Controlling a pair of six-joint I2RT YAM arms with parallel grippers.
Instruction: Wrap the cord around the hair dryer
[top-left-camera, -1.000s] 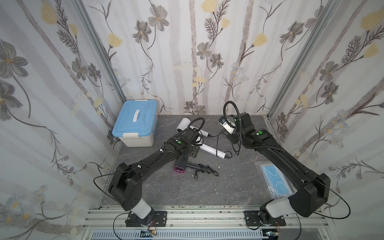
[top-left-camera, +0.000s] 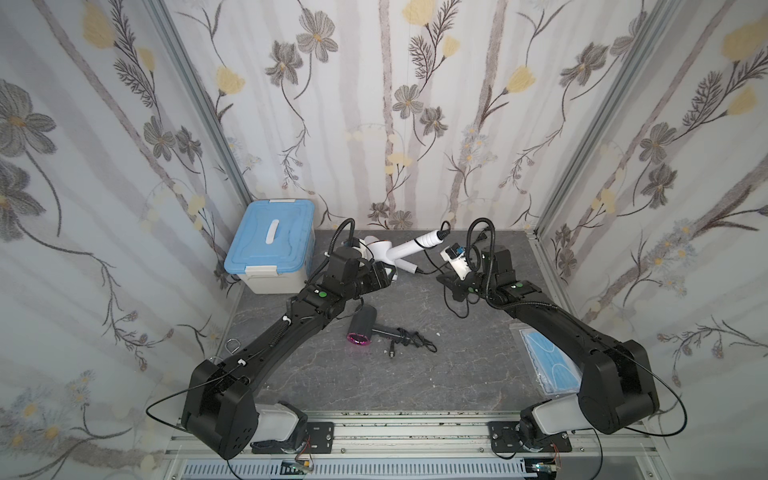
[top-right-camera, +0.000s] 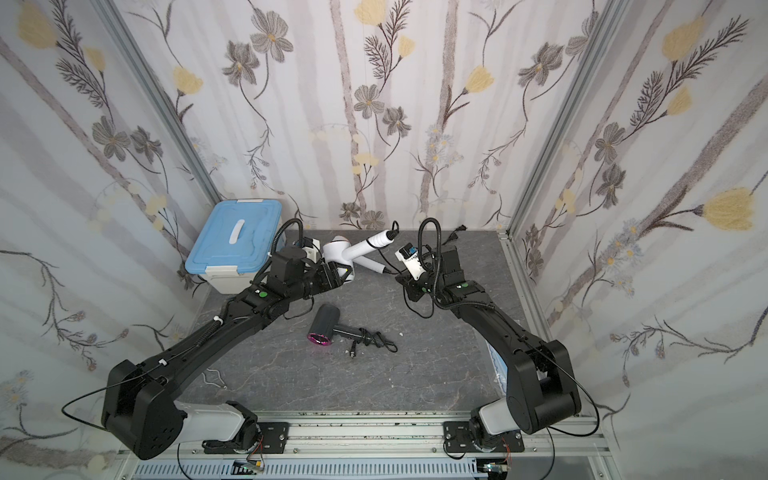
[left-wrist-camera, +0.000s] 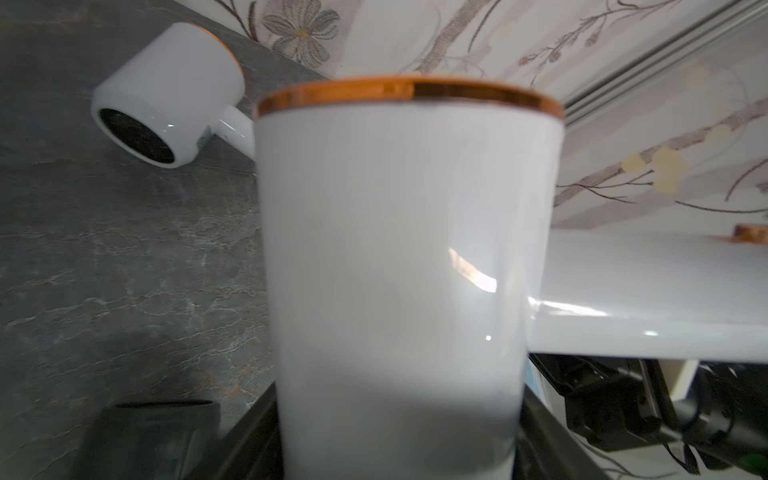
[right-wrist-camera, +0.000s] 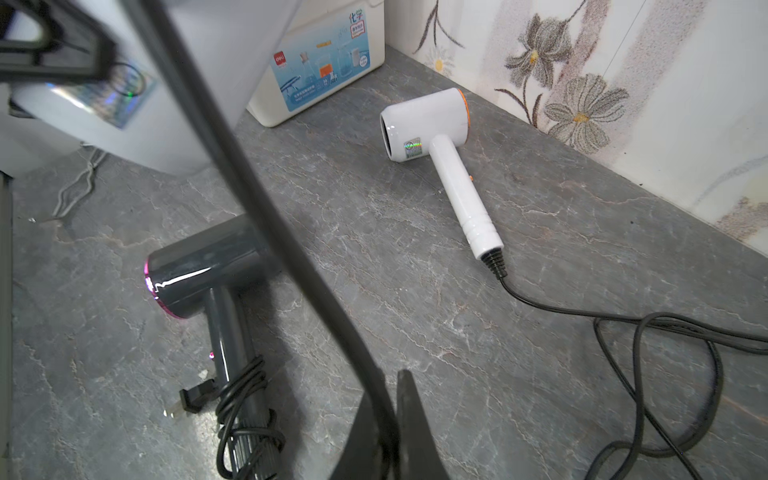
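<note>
The barrel of a white hair dryer (left-wrist-camera: 408, 264) fills the middle of the left wrist view, clasped between the fingers of my left gripper. Its handle (top-left-camera: 422, 241) points to the back right in the top left view, raised above the table. Part of this dryer looms blurred at the upper left of the right wrist view. A black cord (right-wrist-camera: 264, 208) runs diagonally down to the closed tips of my right gripper, which pinches it. In the top left view a loop of cord hangs below that gripper.
A second white dryer (right-wrist-camera: 428, 124) lies behind, its cord loose to the right. A dark grey dryer (right-wrist-camera: 204, 268) with bundled cord lies in front. A blue-lidded box (top-left-camera: 272, 236) stands back left, a mask packet (top-left-camera: 550, 358) front right. Front centre is clear.
The held dryer has swung so its handle, earlier pointing front right, now points back right. My left arm has shifted left. The right gripper has moved only slightly.
</note>
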